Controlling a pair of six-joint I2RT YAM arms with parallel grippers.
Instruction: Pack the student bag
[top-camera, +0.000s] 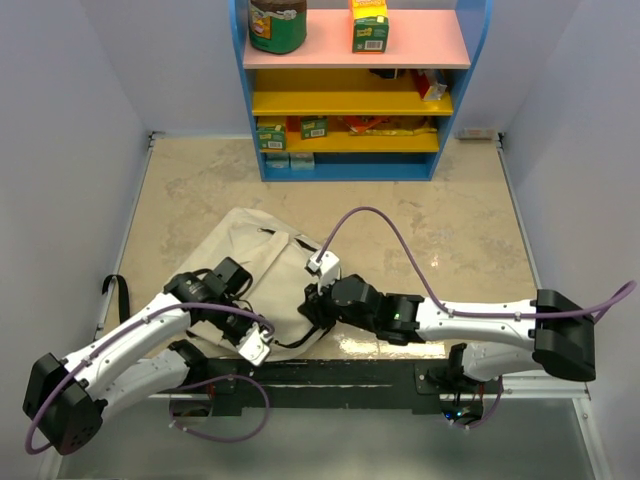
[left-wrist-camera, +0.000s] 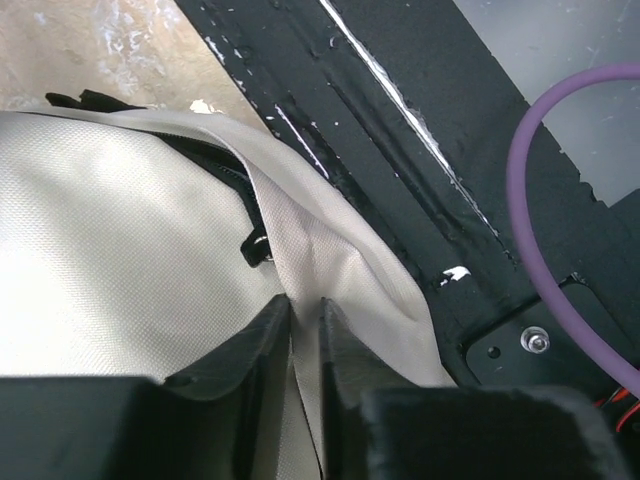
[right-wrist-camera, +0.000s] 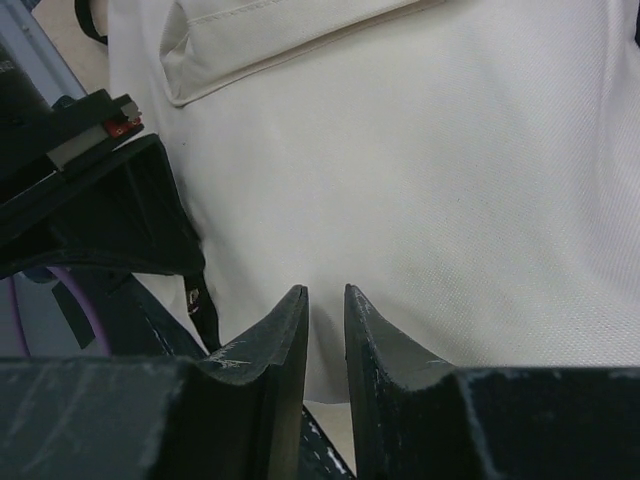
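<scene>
The cream student bag (top-camera: 235, 240) lies on the floor at front centre, a black zipper (left-wrist-camera: 215, 165) along its folded edge. In the left wrist view my left gripper is at that edge fold, its fingertips slightly apart with fabric at them; whether it grips is unclear. My right gripper is over the bag's plain cream panel near its right side, fingertips a little apart, nothing clearly between them. A dark part of the other arm shows at the left of the right wrist view.
A shelf unit (top-camera: 355, 105) at the back holds boxes and a green cylinder (top-camera: 278, 25). A black strap (top-camera: 122, 295) lies at left. The floor right of the bag is clear; a dark table edge (top-camera: 340, 378) runs along the front.
</scene>
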